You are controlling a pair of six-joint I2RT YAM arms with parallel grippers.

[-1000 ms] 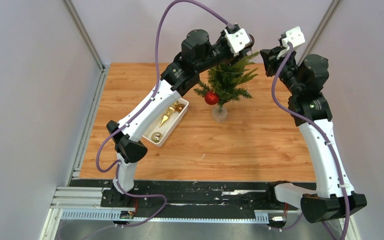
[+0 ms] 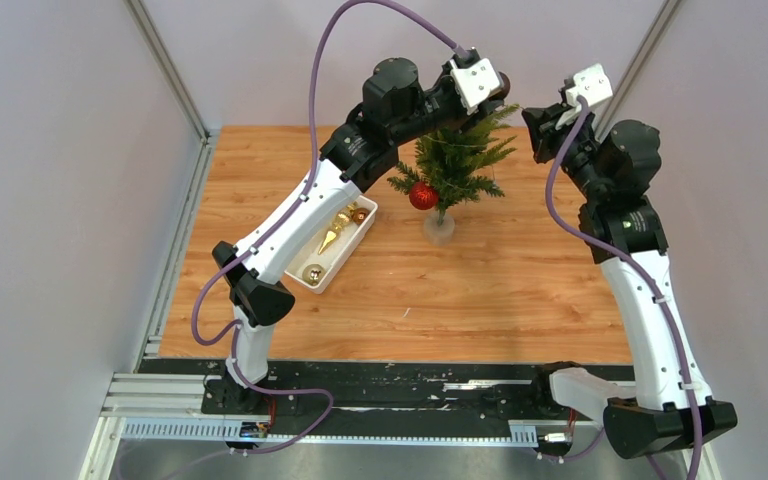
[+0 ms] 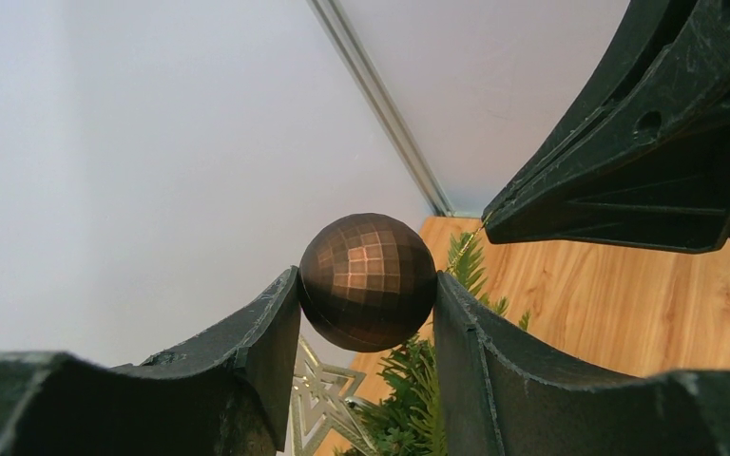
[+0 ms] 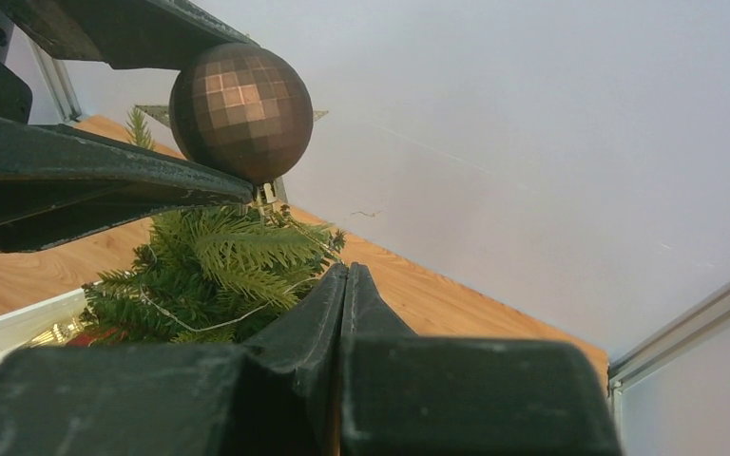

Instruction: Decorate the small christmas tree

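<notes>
A faceted brown bauble (image 3: 366, 318) is clamped in my left gripper, above the small green tree (image 2: 452, 160). In the right wrist view its cap points down toward the branches, and a thin gold cord (image 4: 306, 233) runs from it to the tips of my right gripper. Those tips are closed together, seemingly pinching the cord; the left wrist view shows the cord reaching them too. A red bauble (image 2: 422, 195) hangs on the tree's front left. An open star (image 3: 318, 394) shows near the treetop in the left wrist view.
The white tray (image 2: 337, 262), partly under my left arm, holds several gold and copper ornaments. The tree stands on a clear round base (image 2: 439, 231). Bare wooden table (image 2: 490, 310) lies in front and to the right. Pale walls close in the sides and back.
My right arm shifted slightly to the right and toward the front. The left arm, its bauble and the tree look unmoved.
</notes>
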